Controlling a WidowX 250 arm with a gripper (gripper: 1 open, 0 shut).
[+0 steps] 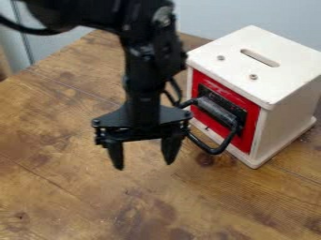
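My black gripper (143, 155) hangs open over the wooden table (63, 197), left of a white toy oven (257, 66) with a red front (251, 122). Nothing shows between its fingers. The oven's black U-shaped handle (213, 150) sticks out from the red front toward the gripper, partly behind the arm.
The left and front of the table are bare wood. The oven fills the upper right. A pale wall edge shows at the top left behind the arm.
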